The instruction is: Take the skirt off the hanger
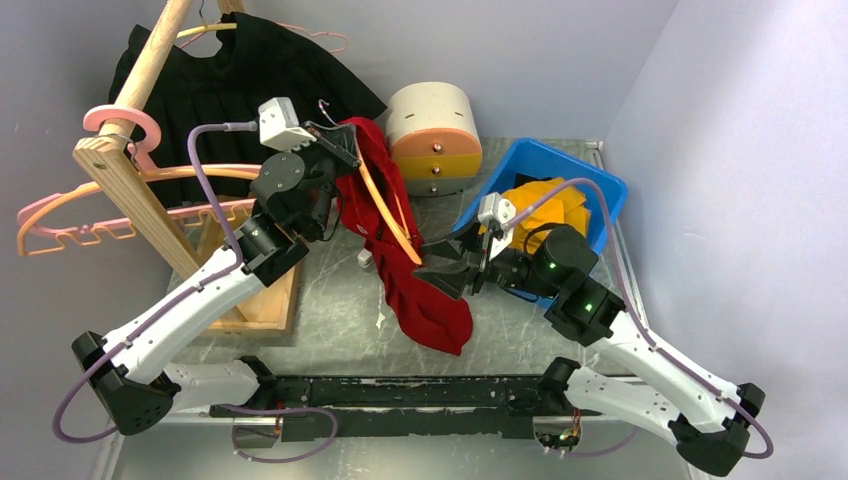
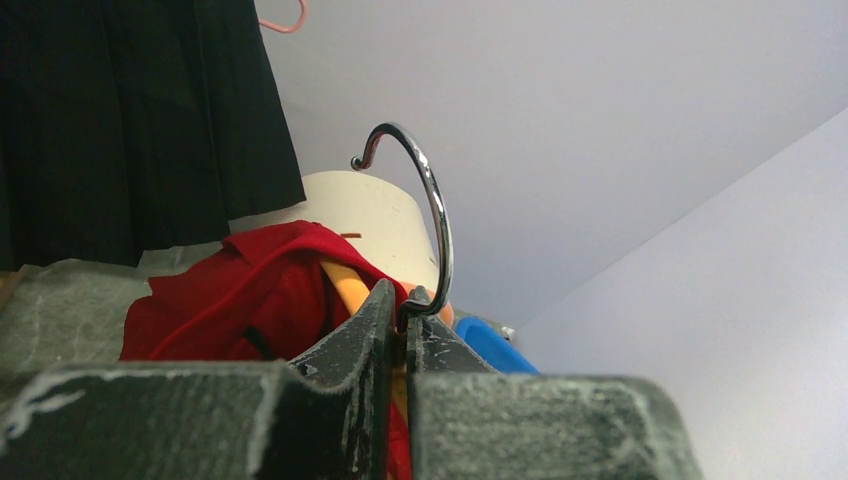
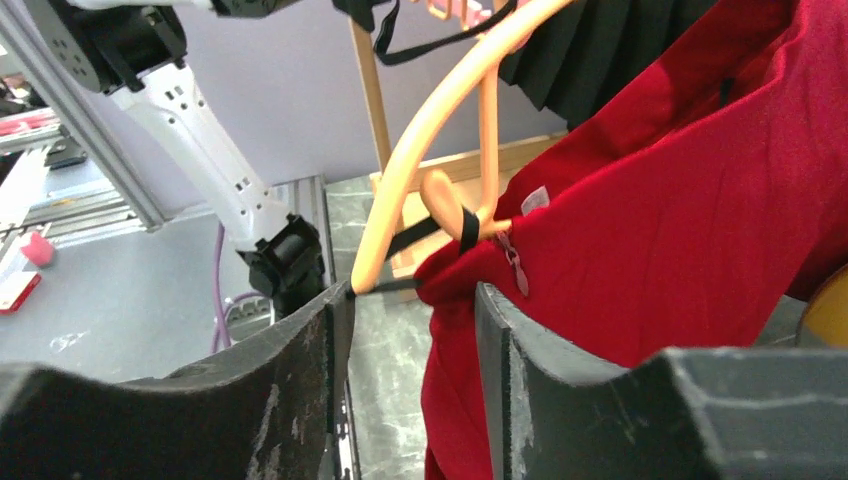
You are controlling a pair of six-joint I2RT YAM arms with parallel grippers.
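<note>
A red skirt [image 1: 410,290] hangs from an orange-yellow hanger [image 1: 381,208], held slanting over the table. My left gripper is shut on the hanger at the base of its metal hook [image 2: 440,225]. At the other end of the hanger, my right gripper stands open. In the right wrist view its fingers [image 3: 320,345] are spread on either side of the hanger's curved end [image 3: 372,265] and the skirt's waistband corner [image 3: 450,285]. A black strap [image 3: 400,286] stretches between that end and the waistband. Whether the pads touch anything is unclear.
A blue bin [image 1: 612,185] with yellow cloth [image 1: 560,205] stands at the right. The small drawer cabinet [image 1: 432,110] is behind the skirt. At left a wooden rack [image 1: 150,200] carries hangers and a black garment [image 1: 270,75]. Bare table lies in front.
</note>
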